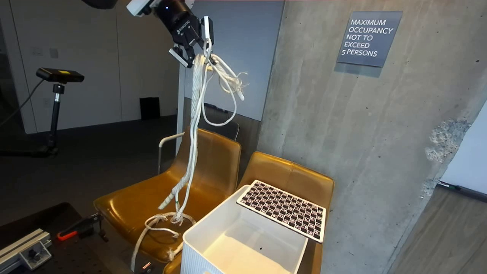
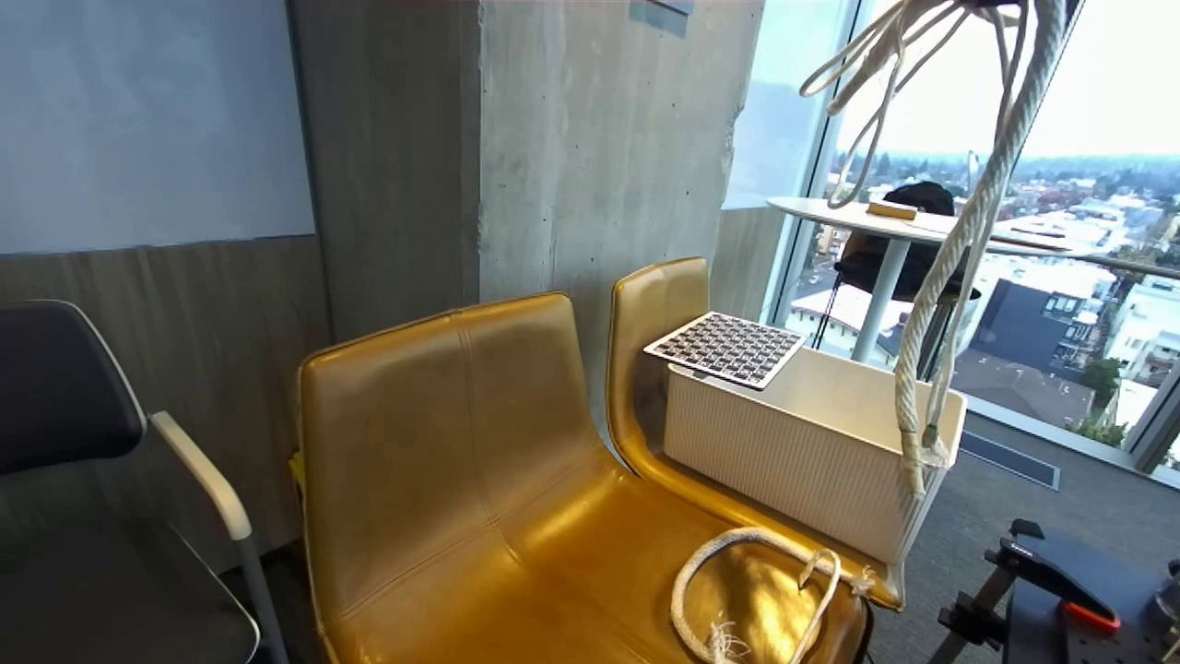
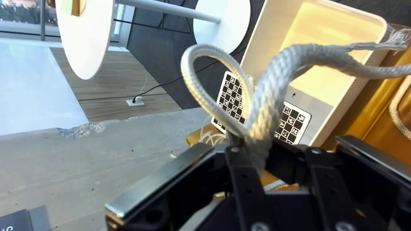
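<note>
High above the left chair, my gripper (image 1: 197, 55) is shut on a bundle of white rope (image 1: 196, 100). Loops and a frayed end stick out beside the fingers, while long strands hang down toward the seat. A separate piece of rope (image 2: 743, 538) rests on the chair seat, curled in a loose loop. In the wrist view the rope (image 3: 269, 96) rises from between the fingers, with one loop to the left and a thick strand running right. In exterior view 2 the gripper is almost wholly out of frame; the hanging strands pass in front of the white bin (image 2: 780, 459).
The bin (image 1: 194, 237) stands open on the right-hand chair, its visible floor mostly bare. A checkered board (image 1: 283, 209) lies across its back rim. A clamp (image 1: 80, 228) lies on the dark table at lower left. Behind stands a concrete wall (image 1: 365, 137).
</note>
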